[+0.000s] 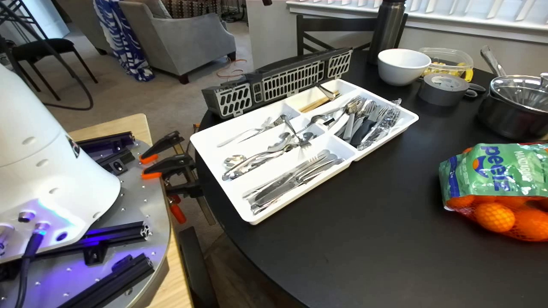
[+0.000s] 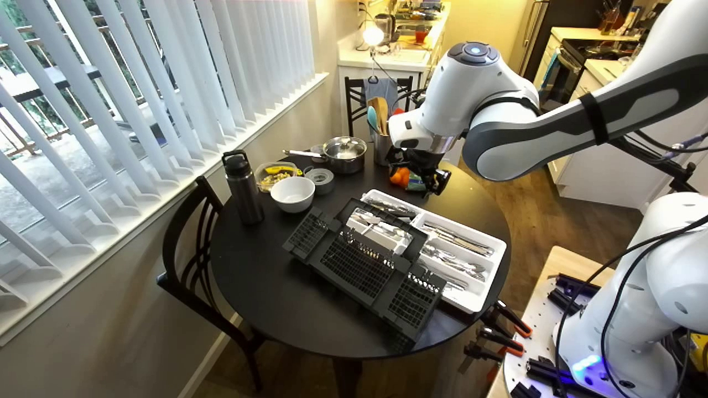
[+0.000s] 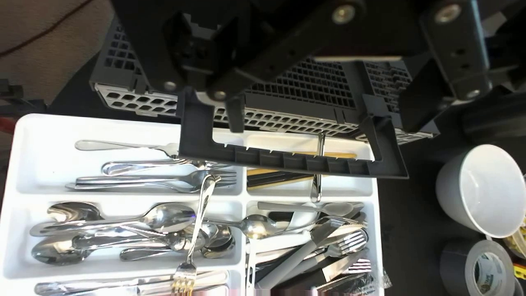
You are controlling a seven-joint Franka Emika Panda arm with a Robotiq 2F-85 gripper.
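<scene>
Over the white cutlery tray [image 3: 59, 121], my gripper stands open in the wrist view, with nothing between its fingers. Exterior view 2 shows the gripper [image 2: 425, 176] above the table; in exterior view 1 it is almost entirely out of the picture. One fork [image 3: 196, 234] lies crosswise on the tray, over the spoon compartment, its tines reaching above the knives. Spoons [image 3: 170, 217], forks [image 3: 162, 180] and knives [image 3: 123, 286] fill the left compartments. Mixed utensils [image 3: 315, 246] crowd the lower right one. Along the tray's far side rests a grey cutlery basket [image 1: 287, 79].
A white bowl [image 1: 403, 66], a tape roll [image 1: 442, 90], a lidded pot [image 1: 516, 108] and a steel bottle [image 1: 386, 31] occupy the back right. The bag of mandarins [image 1: 501, 190] lies on the right. Bare black tabletop [image 1: 370, 231] spreads in front of the tray.
</scene>
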